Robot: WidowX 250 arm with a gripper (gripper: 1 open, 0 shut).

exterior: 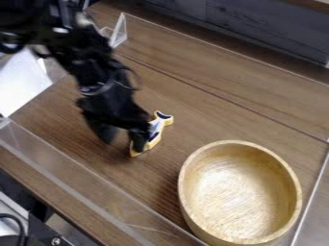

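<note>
My black gripper [122, 130], blurred by motion, is over the left part of a flat fish toy [156, 131], yellow-edged with dark markings, lying on the wooden table. The gripper covers part of the fish; its fingers stand open. A round light wooden bowl [240, 192] sits at the front right, apart from the fish.
A clear acrylic piece [118, 29] stands at the back left. A clear strip runs along the front-left edge. The middle and back of the table [218, 77] are otherwise bare, up to a dark back wall.
</note>
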